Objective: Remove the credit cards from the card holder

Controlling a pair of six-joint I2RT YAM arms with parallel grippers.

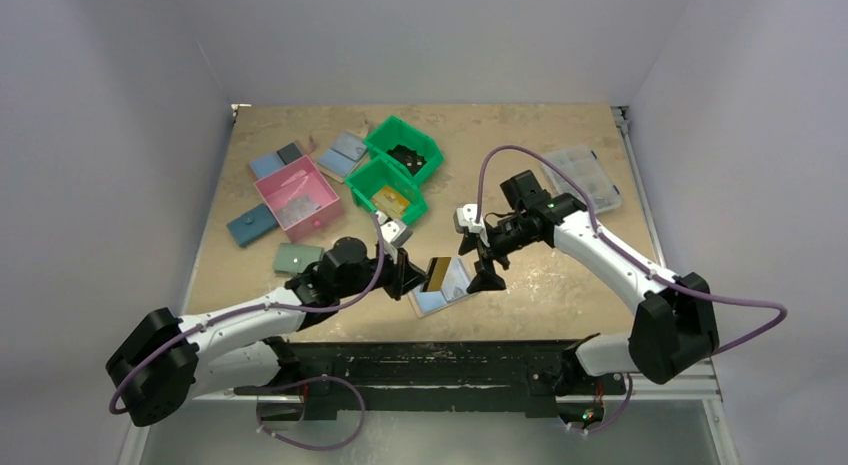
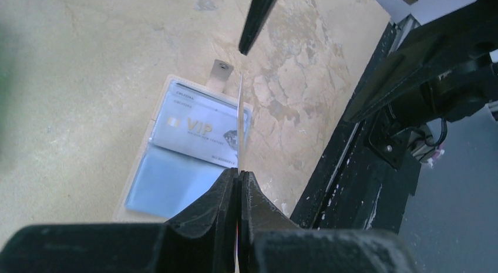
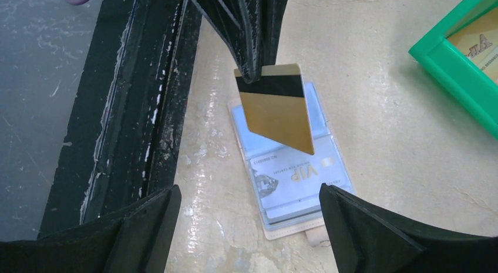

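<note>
A gold card with a black stripe (image 1: pixel 438 274) is pinched in my left gripper (image 1: pixel 419 279), held above the open light-blue card holder (image 1: pixel 430 301); it appears edge-on in the left wrist view and face-on in the right wrist view (image 3: pixel 278 114). The holder lies flat near the front edge, with a pale VIP card (image 2: pixel 198 125) in it. My right gripper (image 1: pixel 478 273) stands open to the right of the gold card, over the holder's right side, nothing between its fingers.
Two green bins (image 1: pixel 372 170) and a pink bin (image 1: pixel 270 188) stand behind and to the left, among several other holders. A clear compartment box (image 1: pixel 585 167) lies at the back right. The table is free right of the holder.
</note>
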